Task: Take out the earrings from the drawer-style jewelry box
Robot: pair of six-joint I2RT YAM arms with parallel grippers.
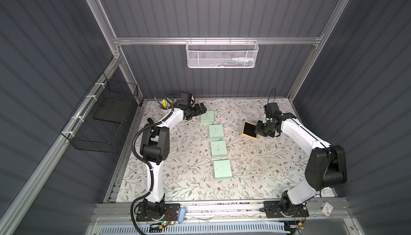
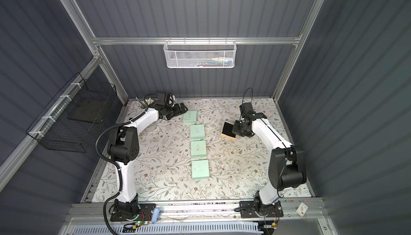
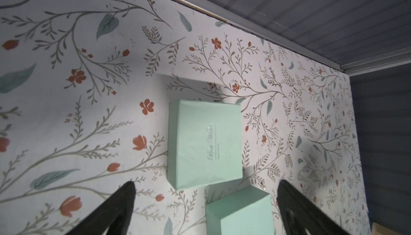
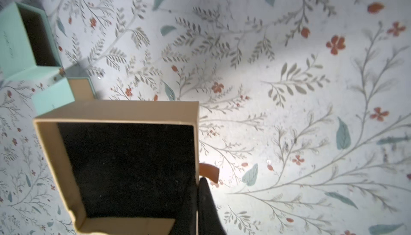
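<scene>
My right gripper is shut on one wall of a tan cardboard drawer (image 4: 115,111). The drawer's black lining faces the camera and is bare, with a small orange pull tab (image 4: 209,172) on the gripped side. In the top left view the drawer (image 1: 249,137) is held right of the mint boxes. At the back, my left gripper (image 1: 201,108) hangs near the farthest mint box (image 1: 207,117). Its fingers stand wide apart with nothing between them, and in the left wrist view an empty mint box (image 3: 209,140) sleeve lies beyond them. No earrings can be made out.
Several mint boxes form a line down the mid-table, including the front one (image 1: 222,169). One box (image 4: 42,38) shows a dark hollow; another shows a tan drawer front (image 4: 83,88). Tiny shiny specks (image 4: 99,77) lie nearby. The front right of the table is clear.
</scene>
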